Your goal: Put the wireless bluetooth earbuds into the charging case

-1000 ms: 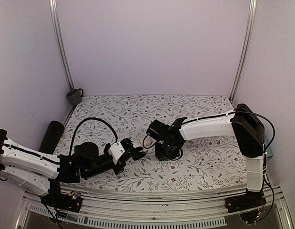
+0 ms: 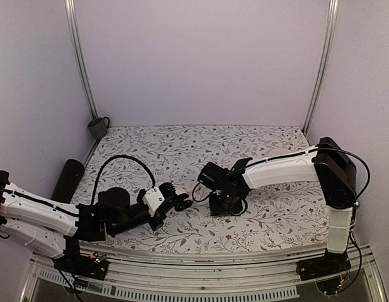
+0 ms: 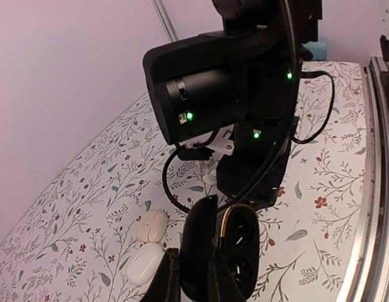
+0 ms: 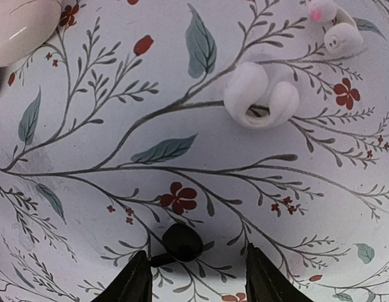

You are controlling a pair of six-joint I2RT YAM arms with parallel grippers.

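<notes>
My left gripper is shut on the black charging case (image 3: 198, 242), held lid-open with two empty-looking dark wells (image 3: 242, 264) toward the right in the left wrist view. My right gripper is open, pointed down over the table; a black earbud (image 4: 182, 242) lies on the cloth just beyond its fingertips, near the left finger. Two white earbud-like pieces, one pair (image 4: 260, 94) in the middle and another (image 4: 339, 34) at top right, lie farther off.
White rounded cases (image 3: 144, 263) lie left of the black case. A mug (image 2: 97, 129) and dark cylinder (image 2: 72, 176) sit at the left edge. The back of the patterned table (image 2: 201, 138) is clear.
My right arm has moved slightly to the right and toward the front. My left arm and the case have stayed in place.
</notes>
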